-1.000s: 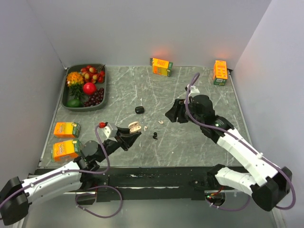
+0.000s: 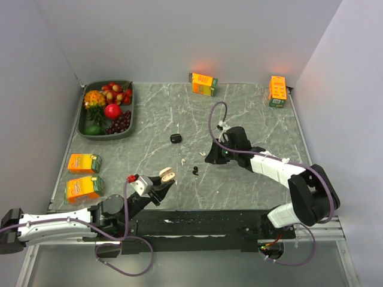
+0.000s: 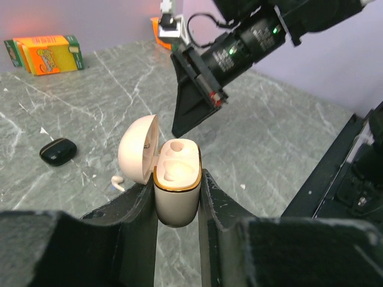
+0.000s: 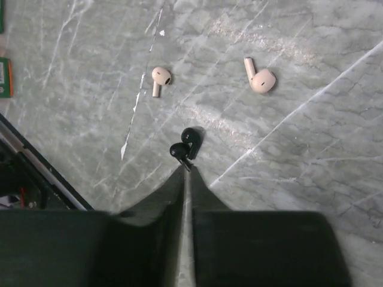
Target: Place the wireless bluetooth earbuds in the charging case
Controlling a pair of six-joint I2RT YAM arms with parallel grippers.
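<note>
An open cream charging case (image 3: pixel 177 182) is held upright in my left gripper (image 2: pixel 163 188), which is shut on it, above the front of the marble top. My right gripper (image 2: pixel 212 158) is shut with nothing showing between its fingers, pointing down over the work surface. In the right wrist view two cream earbuds, one at left (image 4: pixel 160 76) and one at right (image 4: pixel 261 79), lie apart. A pair of black earbuds (image 4: pixel 190 137) lies nearer the fingertips. A closed black case (image 2: pixel 175 138) rests behind them.
A fruit tray (image 2: pixel 111 134) stands at back left. Orange boxes sit at left (image 2: pixel 84 188) and along the back (image 2: pixel 203 84). The marble around the earbuds is clear. Purple cables run over both arms.
My right gripper has come down and leftward and has shut. The left gripper has shifted slightly left with the case in it.
</note>
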